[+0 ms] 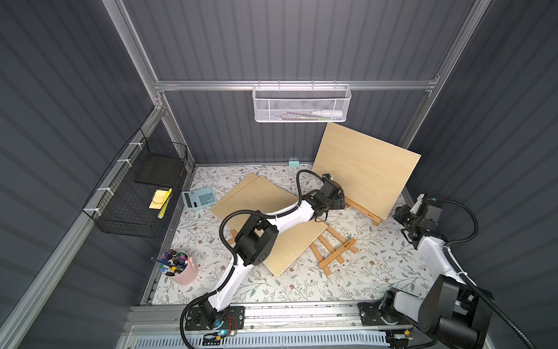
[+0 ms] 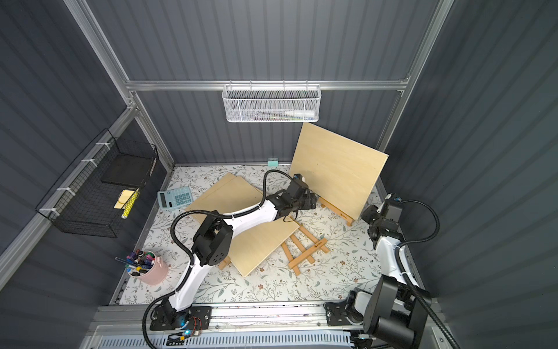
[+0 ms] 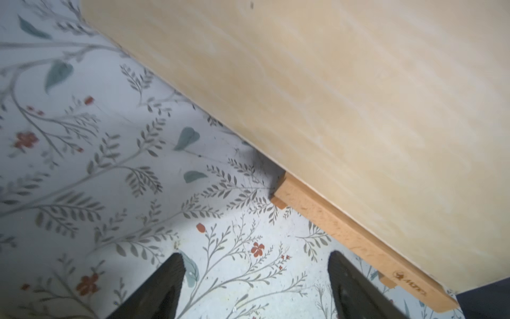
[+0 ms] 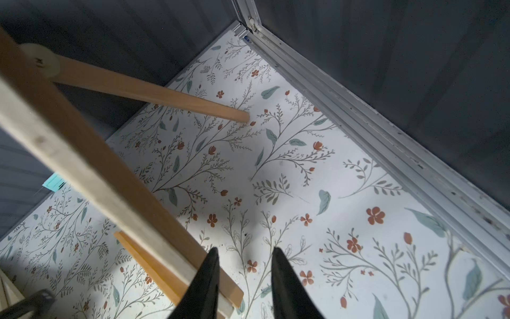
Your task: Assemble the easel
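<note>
At the back right, a standing wooden easel carries a large pale board [image 1: 366,168]; its lower ledge [image 3: 345,236] runs under the board's bottom edge. My left gripper is open just in front of the board's lower left, above the cloth, with nothing between its fingers. Beyond the board's right edge is my right gripper, its fingers close together with a gap between. An easel leg [image 4: 164,234] ends by its left finger; whether it is gripped is unclear. The back leg [image 4: 154,95] reaches the table behind.
Pale boards [image 1: 261,192] lie at left centre, partly covering a flat wooden frame [image 1: 337,250]. A calculator [image 1: 199,198] and a pink pen cup [image 1: 184,271] are at the left. White [image 1: 302,107] and black [image 1: 133,192] baskets hang on the walls. Front right cloth is clear.
</note>
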